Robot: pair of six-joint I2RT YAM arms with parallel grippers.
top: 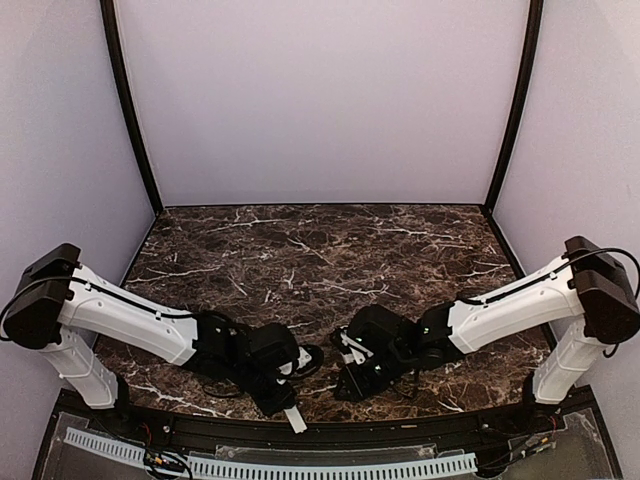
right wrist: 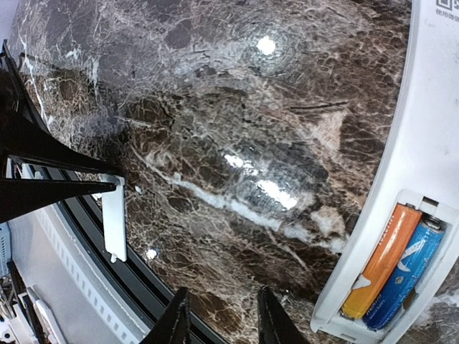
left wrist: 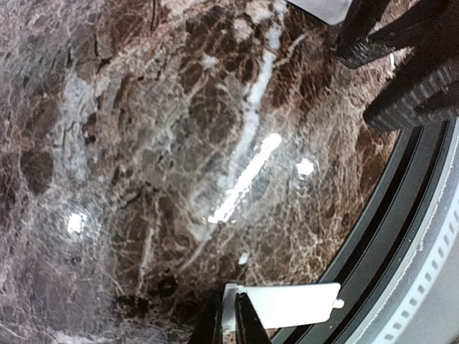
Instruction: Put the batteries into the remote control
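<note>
The remote (right wrist: 430, 107) lies at the right of the right wrist view, compartment open, with an orange battery (right wrist: 380, 258) and a blue battery (right wrist: 405, 276) side by side inside. A slim white cover (left wrist: 290, 304) lies by the table's front edge. My left gripper is shut at the cover's inner end, fingertips on it; whether it grips it is unclear. My right gripper stands apart with its fingers open, nothing between them, left of the remote's compartment.
The dark marble table (top: 320, 250) is clear at the back. Both arms are close together at the front, near the black edge rail (top: 380, 430) and white walls.
</note>
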